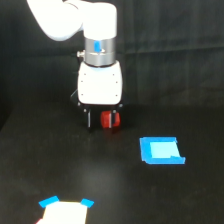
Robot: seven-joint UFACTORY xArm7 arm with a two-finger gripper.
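Note:
A small red block (pixel 110 119) shows at my gripper's fingertips, on the dark surface as far as I can tell. The white gripper (pixel 102 118) points downward near the upper middle of the view. Its two thin dark fingers stand apart, so it looks open. The block sits toward the right finger and partly overlaps it, leaving a dark gap on the left finger's side. Whether block and finger touch cannot be made out.
To the right lies a pale square framed in blue tape (pixel 163 159). At the bottom left edge is a white sheet-like thing (pixel 65 213) with blue tape at its corners. The dark surface between them is clear.

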